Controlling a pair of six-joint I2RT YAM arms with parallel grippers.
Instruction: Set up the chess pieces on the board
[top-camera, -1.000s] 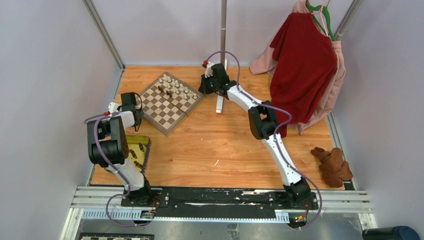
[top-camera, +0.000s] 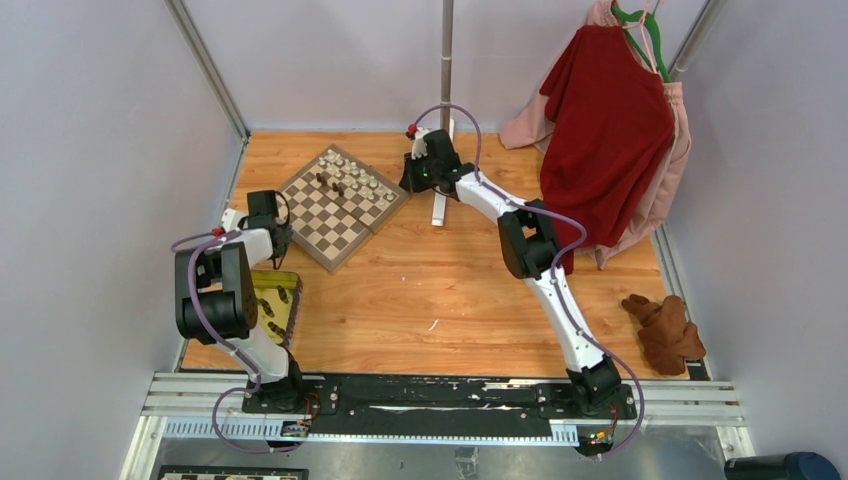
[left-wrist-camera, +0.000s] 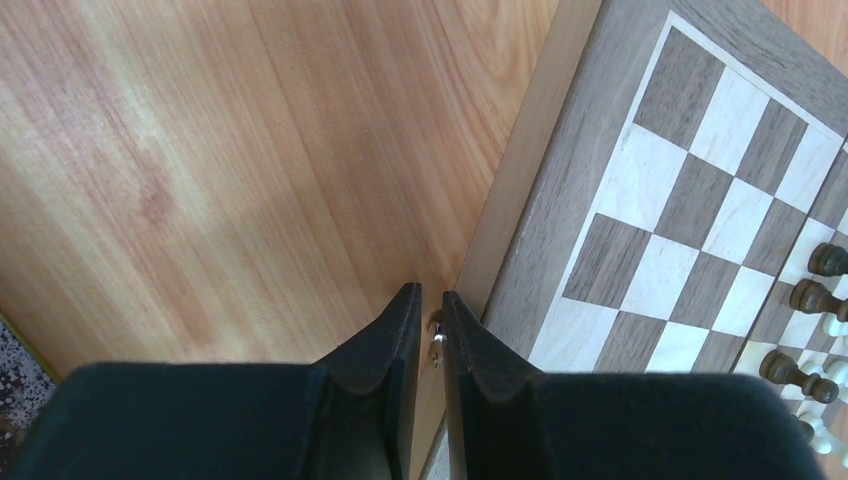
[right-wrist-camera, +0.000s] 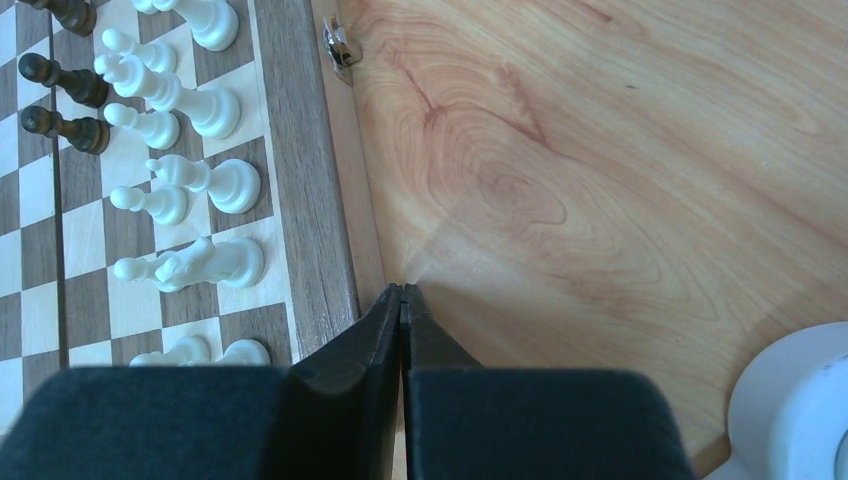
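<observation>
The chessboard (top-camera: 330, 230) lies angled on the table, with white pieces (right-wrist-camera: 215, 115) in rows along one side and a few dark pieces (right-wrist-camera: 75, 130) beside them. My left gripper is low at the board's side edge (left-wrist-camera: 520, 170), fingertips close together against it by a small metal clasp; whether anything is between them is unclear. My right gripper is shut at the opposite edge, outer side of the board, with nothing visible between its fingertips. A yellow-lined box (top-camera: 272, 305) holding dark pieces lies near the left arm's base.
A white rail (top-camera: 438, 208) and pole stand behind the right arm. Red and pink clothes (top-camera: 610, 140) hang at right, and a brown plush toy (top-camera: 660, 330) lies at front right. The middle of the table is otherwise clear.
My left arm has shifted slightly, toward the front in the top view. My right arm looks almost still, and the board and pieces look unchanged.
</observation>
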